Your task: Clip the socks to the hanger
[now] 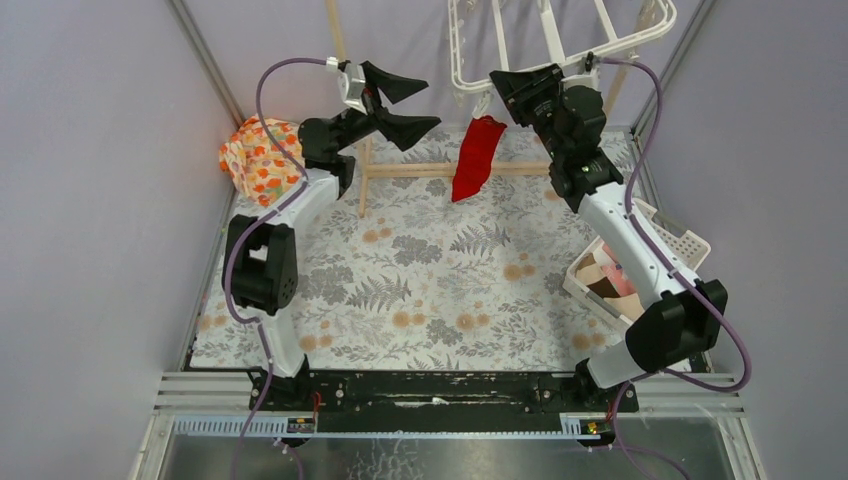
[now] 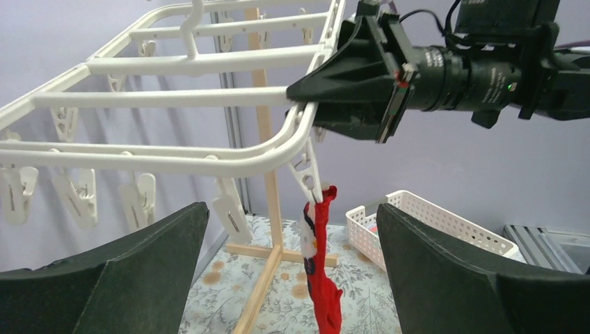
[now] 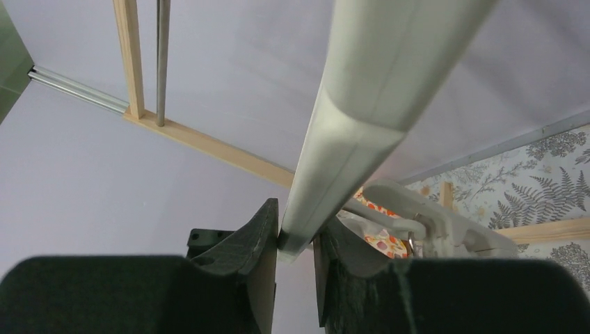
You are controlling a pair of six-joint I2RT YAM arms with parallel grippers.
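Observation:
A red sock [image 1: 478, 155] with a patterned strip hangs from a white clip [image 2: 307, 174] at the near corner of the white hanger [image 2: 160, 97]. My right gripper [image 1: 510, 85] is shut on the hanger's white bar, which runs up between its fingers in the right wrist view. My left gripper [image 1: 405, 107] stands open to the left of the sock; in the left wrist view it faces the hanging sock with nothing between its fingers.
A white basket [image 1: 685, 240] with pink and brown items sits at the right. An orange floral cloth [image 1: 260, 160] lies at the back left. A wooden stand [image 1: 410, 170] crosses the back; the middle of the floral mat is clear.

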